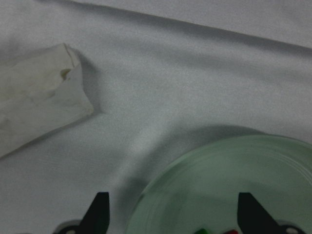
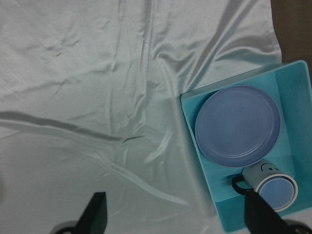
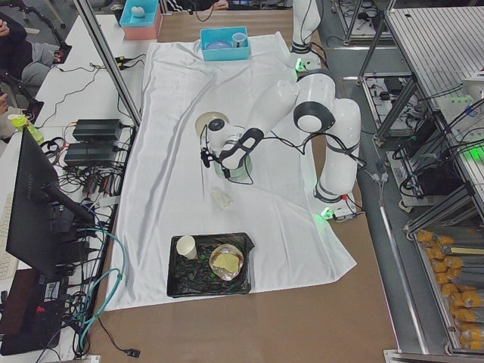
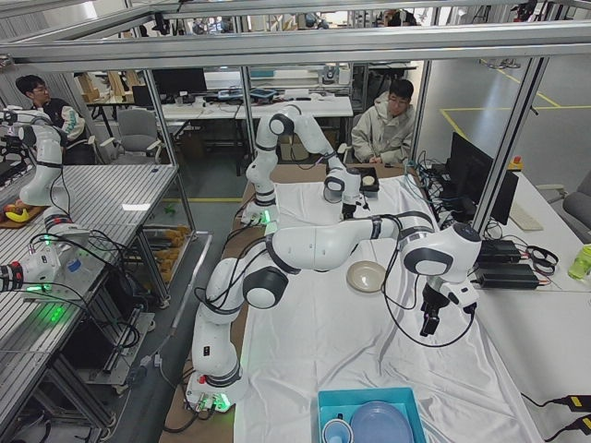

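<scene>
My left gripper is open above the green plate (image 1: 234, 175), which holds small green and red items, mostly cut off. A crumpled white paper piece (image 1: 39, 97) lies on the cloth beside the plate. My right gripper is open over the white cloth beside the blue tray (image 2: 300, 126), which holds a blue plate (image 2: 237, 125) and a mug with a black handle (image 2: 275, 192). A beige plate (image 4: 366, 276) lies on the cloth between the arms.
A black tray (image 3: 181, 278) at the near end holds a white cup (image 3: 186, 246) and a metal bowl with yellowish contents (image 3: 226, 262). A monitor (image 3: 38, 212) and cables line the left side; much of the cloth is clear.
</scene>
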